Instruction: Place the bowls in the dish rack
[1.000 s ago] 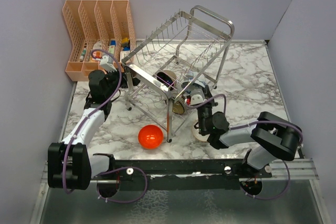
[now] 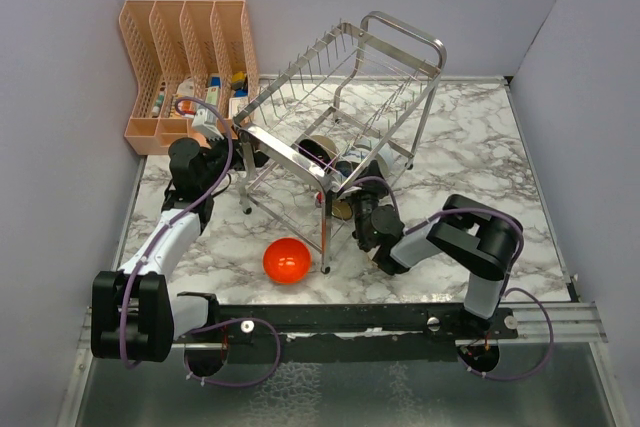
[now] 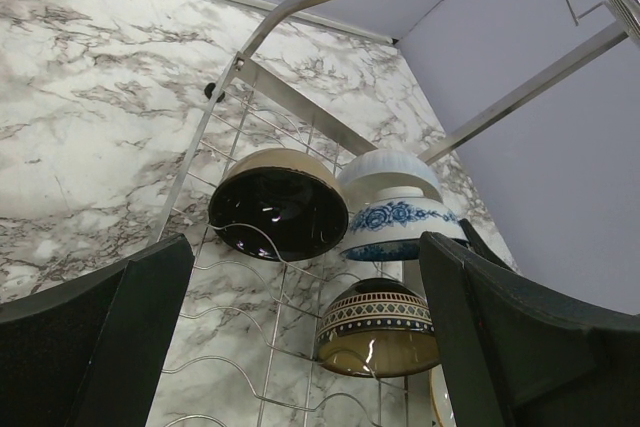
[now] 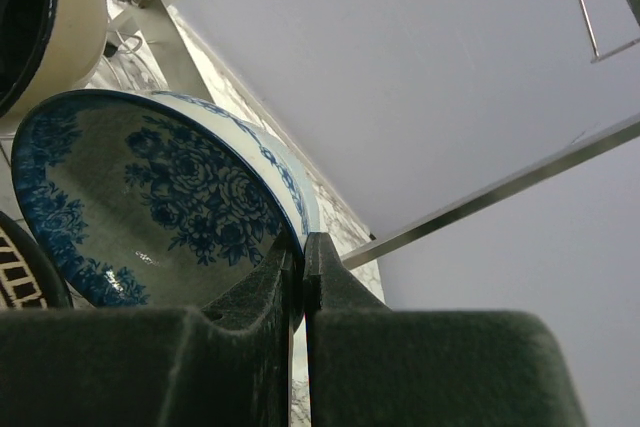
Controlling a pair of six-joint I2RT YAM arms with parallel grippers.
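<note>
The steel dish rack (image 2: 294, 162) holds several bowls on its lower tier. In the left wrist view a black-and-cream bowl (image 3: 277, 207), a blue floral bowl (image 3: 400, 225), a white bowl behind it and a brown patterned bowl (image 3: 375, 337) show. My right gripper is shut on the rim of the blue floral bowl (image 4: 150, 197), which is tilted inside the rack. My left gripper stands open at the rack's left side, empty between its fingers. A red bowl (image 2: 287, 262) lies on the counter in front of the rack.
An orange slotted organizer (image 2: 150, 77) with small items stands at the back left. Walls enclose the marble counter (image 2: 480, 157), whose right part is clear. The rack's upper tier is empty.
The right arm has moved left, further into the rack, with its gripper on the blue bowl. The left arm stays about where it was.
</note>
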